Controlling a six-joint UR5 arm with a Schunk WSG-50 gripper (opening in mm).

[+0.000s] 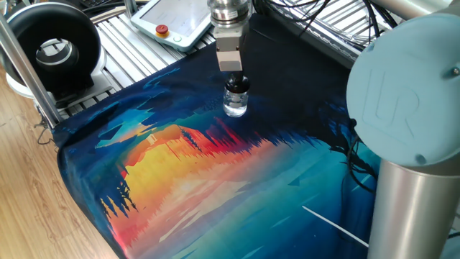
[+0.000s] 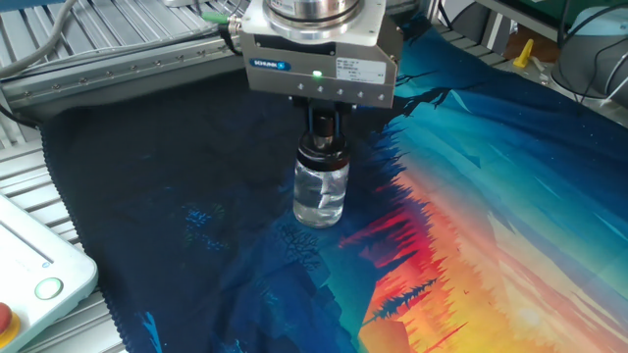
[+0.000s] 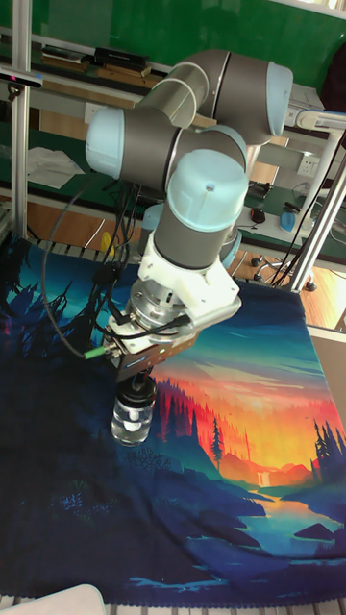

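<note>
A small clear glass jar (image 2: 320, 196) with a black lid (image 2: 324, 151) stands nearly upright under the arm, something clear inside it. My gripper (image 2: 324, 129) comes down from above, its dark fingers shut on the top of the lid. In exterior view 1 the same jar (image 1: 235, 105) is below the gripper (image 1: 233, 74), over the dark part of the printed cloth (image 1: 215, 194). Exterior view 3 shows the jar (image 3: 131, 422) under the gripper body too. Whether its base touches the cloth I cannot tell.
A teach pendant (image 1: 172, 20) with a red stop button lies at the back edge. A black round device (image 1: 54, 50) stands at the far left. Cables (image 1: 357, 162) hang by the arm's base. A thin white strip (image 1: 334, 225) crosses the cloth, which is otherwise clear and slightly wrinkled.
</note>
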